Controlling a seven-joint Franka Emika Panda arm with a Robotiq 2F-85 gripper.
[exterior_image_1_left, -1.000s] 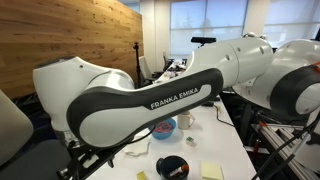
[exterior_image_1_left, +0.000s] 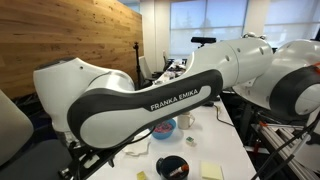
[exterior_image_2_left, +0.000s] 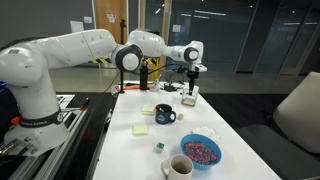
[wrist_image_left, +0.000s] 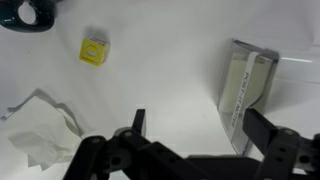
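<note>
In the wrist view my gripper stands open over the white table, nothing between its fingers. A flat rectangular box with a clear cover (wrist_image_left: 248, 88) lies near the right finger, partly hidden by it at its lower end. To the upper left rests a small yellow block (wrist_image_left: 94, 51). Crumpled white paper or cloth (wrist_image_left: 45, 132) lies at lower left. A dark mug (wrist_image_left: 27, 14) is cut off by the top left corner. In exterior view 2 the arm reaches to the table's far end, with the gripper (exterior_image_2_left: 192, 88) above the box (exterior_image_2_left: 189, 100).
A blue bowl of small reddish things (exterior_image_2_left: 200, 152) and a white mug (exterior_image_2_left: 176, 168) stand at the near end. The dark mug (exterior_image_2_left: 165, 112), a yellow pad (exterior_image_2_left: 140, 129) and a small greenish block (exterior_image_2_left: 158, 147) are spread over the table. Bare tabletop lies between them.
</note>
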